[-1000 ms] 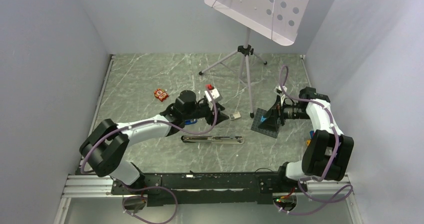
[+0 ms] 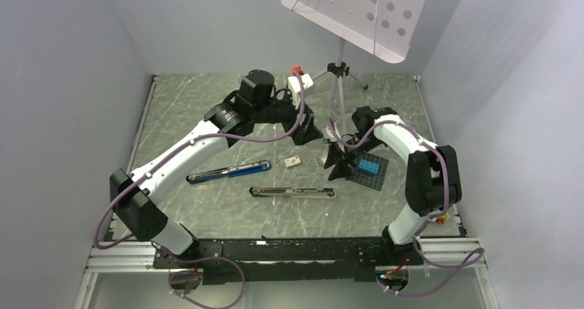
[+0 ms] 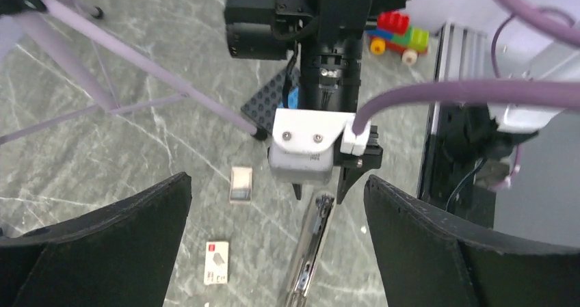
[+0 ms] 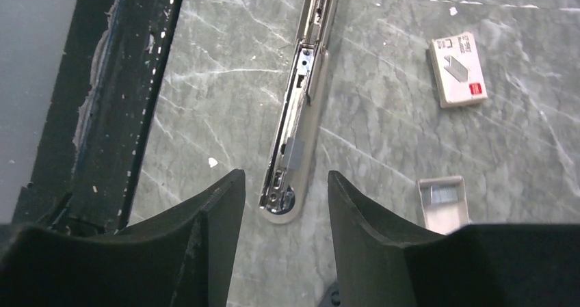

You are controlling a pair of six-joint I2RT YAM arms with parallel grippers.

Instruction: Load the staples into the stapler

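Observation:
A long silver stapler [image 2: 292,193] lies open on the marble near the front middle; the right wrist view shows its metal channel [image 4: 294,115]. A small staple box [image 2: 293,160] and a clear tray holding staples [image 4: 441,204] sit behind it. A blue stapler [image 2: 227,172] lies at the left. My left gripper [image 2: 306,131] is raised at the centre, open and empty, its fingers wide in the left wrist view. My right gripper [image 2: 337,166] hangs just right of the silver stapler's end, fingers part open over it in the right wrist view, nothing between them.
A dark mat with a blue block [image 2: 368,166] lies right; toy bricks [image 3: 400,37] at the far right. A grey tripod stand [image 3: 147,64] stands at the back. The front-middle marble is clear around the stapler.
My left arm has risen and moved back from a second ago. My right gripper has moved left from over the mat toward the silver stapler.

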